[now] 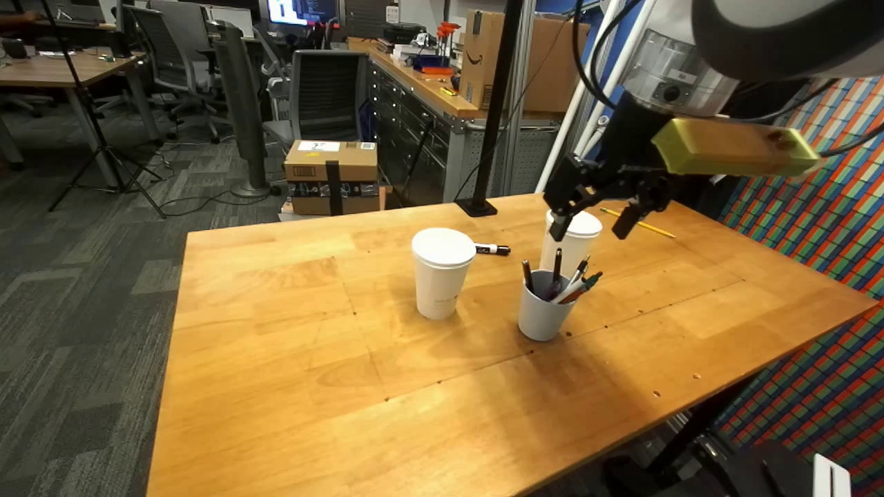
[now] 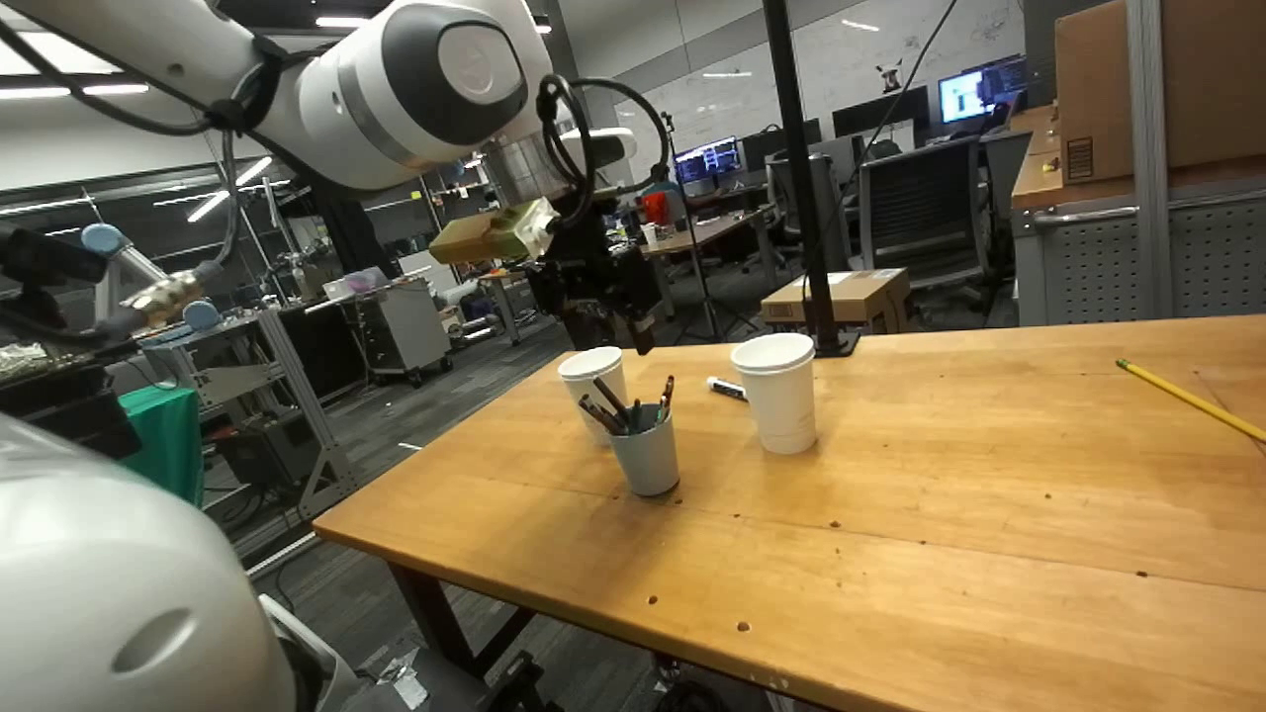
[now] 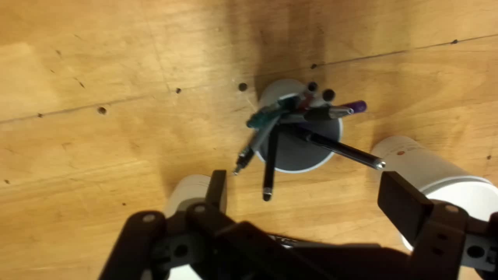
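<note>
A small grey cup [image 1: 541, 319] holding several pens stands upright on the wooden table. In the wrist view the pens [image 3: 308, 109] fan out over the rim of this cup [image 3: 298, 161]. My gripper [image 1: 590, 232] hangs open above the tabletop, close to the cups, with no object between its fingers. From the wrist, the open gripper has its fingers [image 3: 405, 203] wide apart, and the pen cup appears beyond the gap. Two white paper cups stand nearby: one [image 1: 439, 286] to the left, the other [image 1: 572, 241] partly behind the gripper.
A black-and-white marker [image 1: 493, 248] lies between the two white cups. A yellow pencil [image 1: 650, 226] rests toward the back right. A black post [image 1: 489, 124] rises at the table's far edge. The left and front of the table [image 1: 273, 373] are bare.
</note>
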